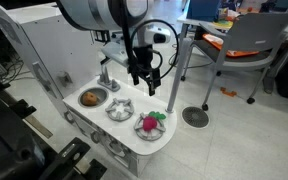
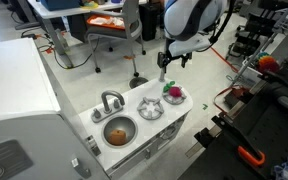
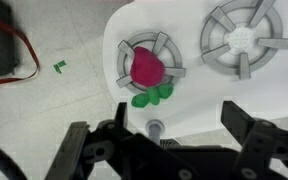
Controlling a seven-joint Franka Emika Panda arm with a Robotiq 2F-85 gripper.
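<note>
A toy stove top carries two grey burners. On one of them lies a pinkish-red toy vegetable (image 3: 147, 68) with a green leafy top (image 3: 153, 96); it also shows in exterior view 1 as a red toy (image 1: 150, 123) near the counter's rounded end. My gripper is open, its black fingers spread wide with nothing between them. In exterior view 1 the gripper (image 1: 143, 85) hangs above the counter, clear of the toy. The other burner (image 3: 242, 38) is empty. A brown-orange item (image 2: 118, 137) sits in the round sink (image 2: 130, 122).
A faucet (image 2: 110, 100) stands beside the sink. A grey post (image 1: 175, 80) rises at the counter's edge. A white cabinet (image 1: 54, 45) closes off the sink end. Floor beyond the counter holds a chair (image 1: 242, 45) and a round drain (image 1: 195, 117).
</note>
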